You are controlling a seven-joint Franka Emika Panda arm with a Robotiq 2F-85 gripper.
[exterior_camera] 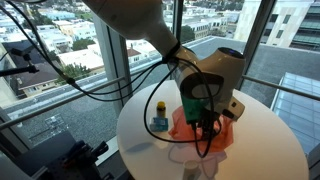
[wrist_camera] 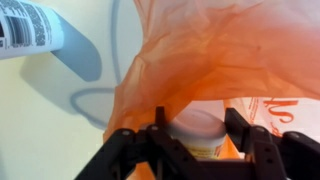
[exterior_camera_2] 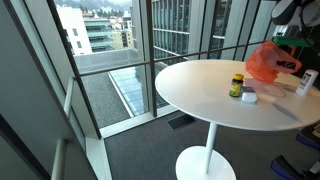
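Observation:
A translucent orange-red plastic bag [wrist_camera: 200, 55] fills much of the wrist view, and under the arm on the round table the same bag [exterior_camera: 228, 130] shows. From the other side, the bag [exterior_camera_2: 268, 63] stands bunched up at the table's far right. My gripper reaches into its folds, shut on a round white-topped object [wrist_camera: 198, 122] that sits between the fingers. The lower part of that object is hidden by the gripper and the bag. Outside the bag stands a white bottle with a barcode [wrist_camera: 26, 28].
On the round white table [exterior_camera_2: 200, 85] stand a yellow-capped dark bottle [exterior_camera_2: 237, 85] and a small pale box [exterior_camera_2: 250, 97], apart from the bag. The table's left part is clear. Windows surround it.

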